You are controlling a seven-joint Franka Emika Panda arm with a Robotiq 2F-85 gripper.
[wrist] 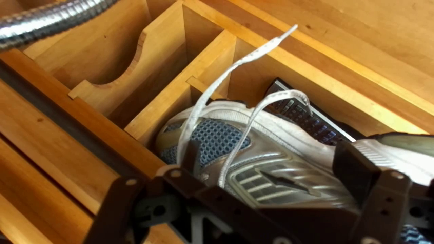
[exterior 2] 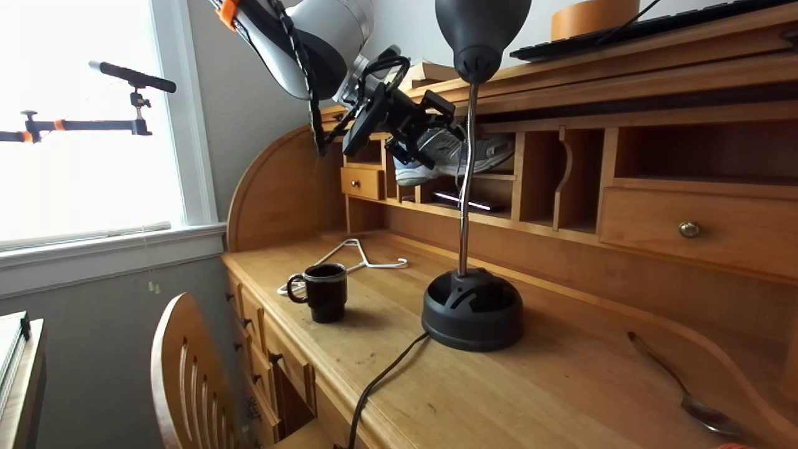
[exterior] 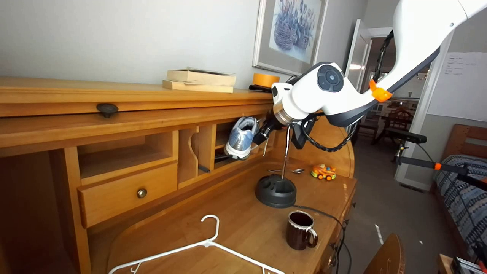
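A grey and blue running shoe (exterior: 240, 138) rests partly inside a desk cubby, its heel end sticking out past the front. In the wrist view the shoe (wrist: 280, 162) lies on its shelf with two white laces (wrist: 240, 65) trailing over it. My gripper is open, its two dark fingers spread apart over the side of the shoe. From the other side, the gripper (exterior 2: 441, 135) appears right up against the shoe (exterior 2: 441, 153). Whether a finger touches it, I cannot tell.
A desk lamp (exterior 2: 472, 310) has its metal neck close to my gripper. On the desktop are a dark mug (exterior: 300, 230), a white hanger (exterior: 209, 242), a spoon (exterior 2: 696, 404) and a toy car (exterior: 323, 172). A black remote-like object (wrist: 309, 116) lies below the shoe.
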